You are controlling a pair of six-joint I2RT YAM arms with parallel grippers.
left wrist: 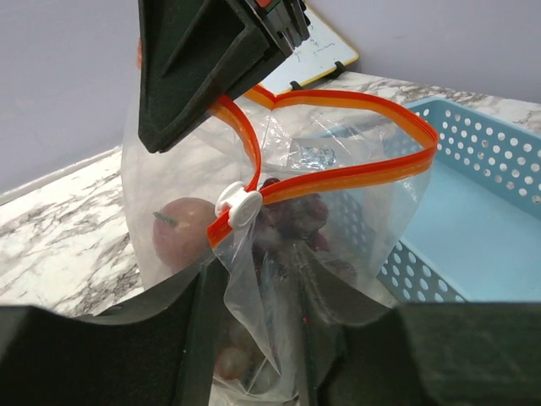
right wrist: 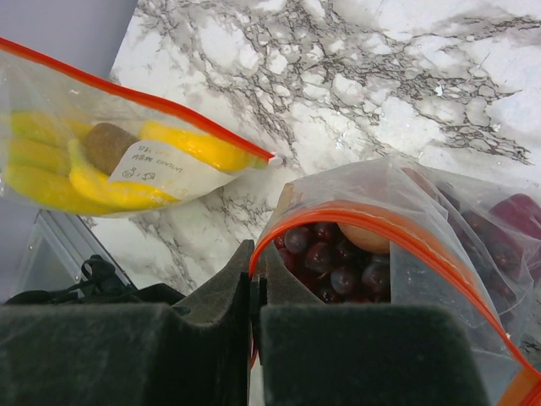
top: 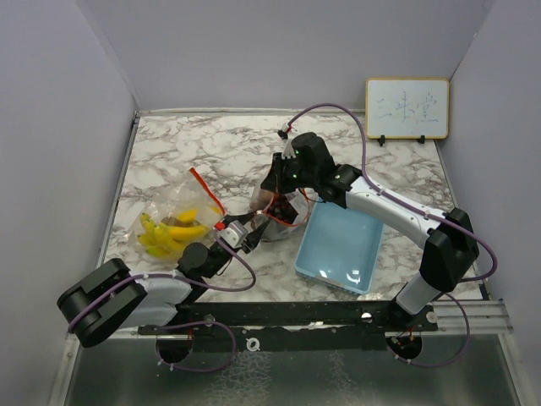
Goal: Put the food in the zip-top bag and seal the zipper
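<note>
A clear zip top bag with an orange rim (left wrist: 363, 178) stands open, holding dark grapes (right wrist: 338, 266) and a reddish round fruit (left wrist: 184, 233). At its near corner sits a white zipper slider (left wrist: 239, 205). My left gripper (top: 259, 220) is at that corner, fingers apart. In the left wrist view its fingers (left wrist: 204, 317) stand on either side of the loose film below the slider, with a gap showing. My right gripper is shut on the bag's orange rim, which runs in between its fingertips.
A second clear bag (top: 182, 222) with bananas and a brown item lies at the left, its orange zipper looking closed. An empty blue basket (top: 340, 245) stands close at the right. A whiteboard (top: 407, 108) is at the back right. Bare marble table (top: 211, 139) lies behind the bags.
</note>
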